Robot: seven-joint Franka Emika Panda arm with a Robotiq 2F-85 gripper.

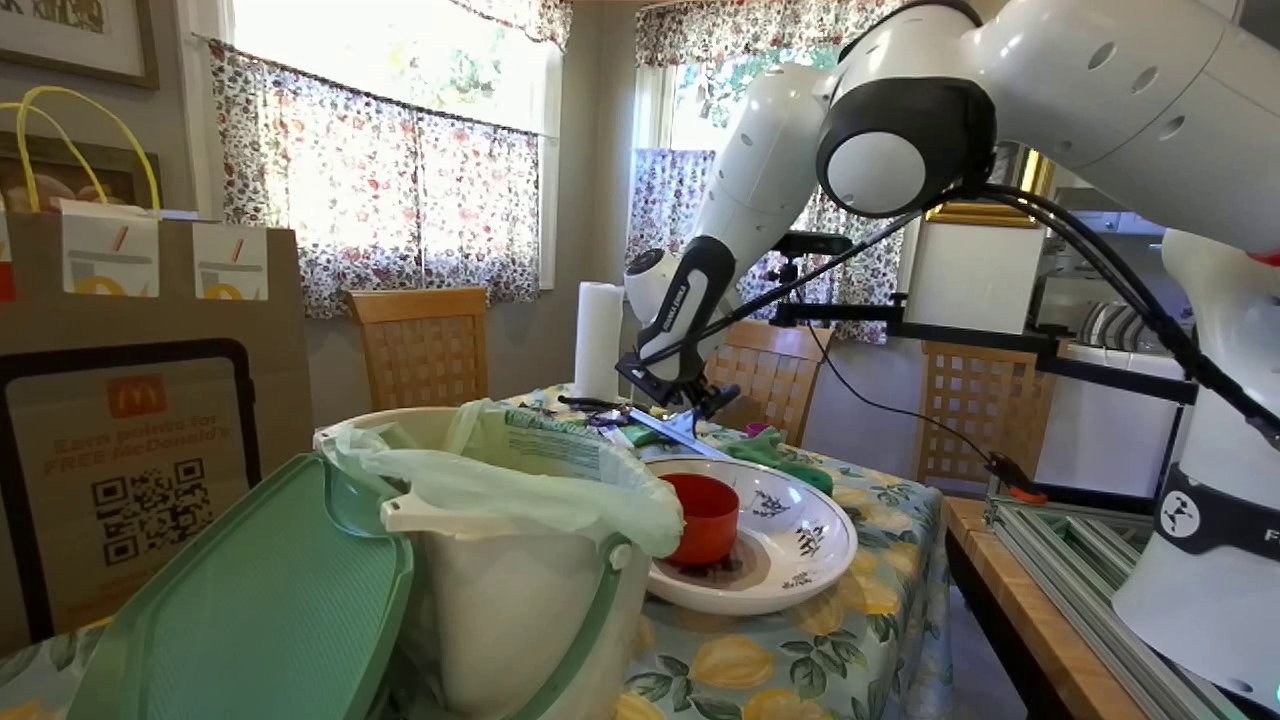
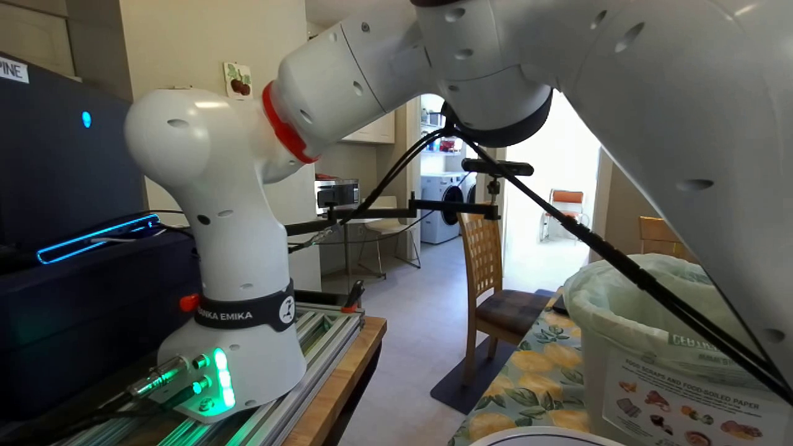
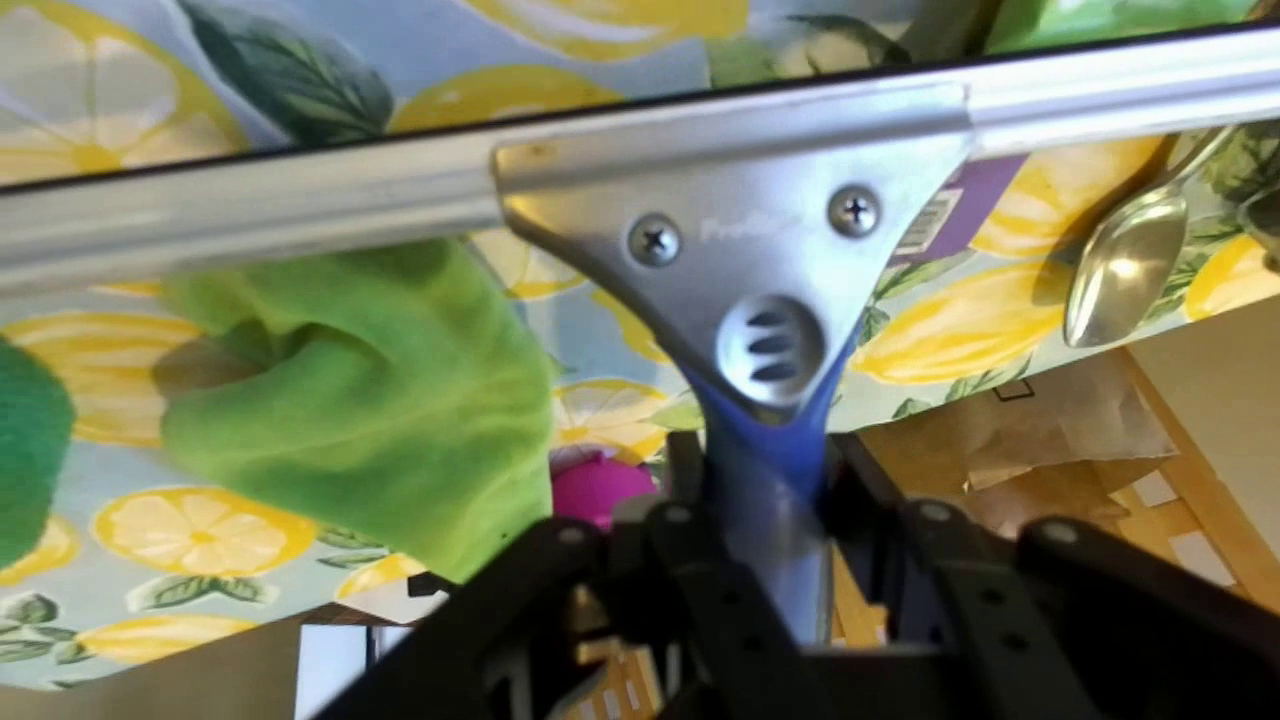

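A squeegee with a long metal blade and a blue handle (image 3: 768, 450) fills the middle of the wrist view. My gripper is shut on that handle, with black fingers on both sides of it. The blade spans the wrist view from left to right, above the lemon-print tablecloth (image 3: 600, 414). In exterior view 1 the squeegee (image 1: 675, 428) hangs below my gripper (image 1: 684, 402), behind the white patterned bowl (image 1: 780, 528). Whether the blade touches the cloth cannot be told. The arm hides the gripper in exterior view 2.
A red cup (image 1: 703, 518) sits in the bowl. In front stands a lined bin (image 1: 516, 612) with a green lid (image 1: 264, 588) leaning by it. Near the squeegee lie a green cloth (image 3: 384, 396), a pink item (image 3: 596, 486) and a spoon (image 3: 1122, 270). A paper towel roll (image 1: 597, 340) stands behind.
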